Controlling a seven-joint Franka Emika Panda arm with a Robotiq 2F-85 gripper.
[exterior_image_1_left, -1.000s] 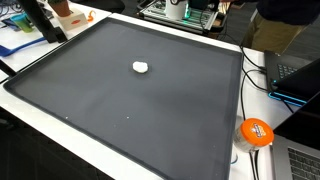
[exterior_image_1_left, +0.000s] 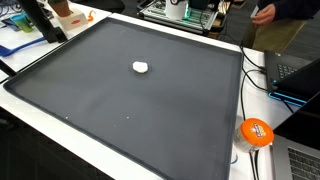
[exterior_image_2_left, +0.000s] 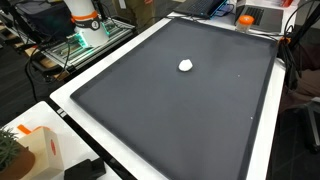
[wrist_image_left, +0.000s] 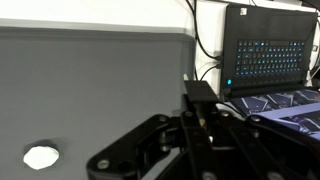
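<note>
A small round white object (exterior_image_1_left: 140, 67) lies on the dark grey board (exterior_image_1_left: 120, 105), toward its far side in exterior view 1. That same white object (exterior_image_2_left: 185, 66) also shows in exterior view 2, and at the lower left of the wrist view (wrist_image_left: 41, 157). My black gripper stands in the right half of the wrist view, near the board's edge and well away from the white object. Its dark fingers look shut; whatever may be between them cannot be made out. Neither exterior view shows the gripper clearly.
A jar with an orange lid (exterior_image_1_left: 254, 133) stands beside the board, close to a laptop (exterior_image_1_left: 297, 160). Another laptop (wrist_image_left: 265, 60) and black cables lie past the board's edge. A person's hand (exterior_image_1_left: 264, 14) is at the upper right. Most of the board is bare.
A person's hand and arm have come into view at the upper right of exterior view 1. The white object, the board and the jar have stayed in place.
</note>
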